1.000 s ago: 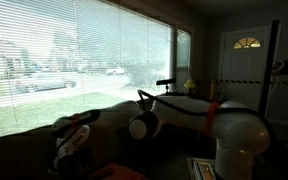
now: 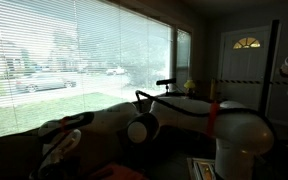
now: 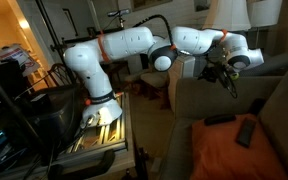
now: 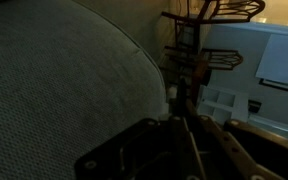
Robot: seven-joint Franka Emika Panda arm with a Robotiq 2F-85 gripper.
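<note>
In exterior view 2, the white arm reaches over the grey couch (image 3: 174, 98). Its dark gripper (image 3: 220, 75) is by the inner side of the couch and looks small and dim there. An orange-red cushion (image 3: 219, 155) lies on the seat, with a black remote (image 3: 219, 119) and a second dark remote (image 3: 245, 131) on top. In the wrist view, the gripper appears shut on a dark thing, its outline lost in shadow. Grey couch fabric (image 4: 64, 90) fills the left of that view.
Wooden chairs (image 4: 189, 40) stand beyond the couch. The robot's base (image 3: 99, 115) is at the left, near a dark chair (image 3: 34, 115). A big window (image 2: 79, 55) with blinds backs the couch.
The arm's wrist has shifted slightly left and turned in exterior view 1, its end now darker. A pale shape at the right edge has also moved.
</note>
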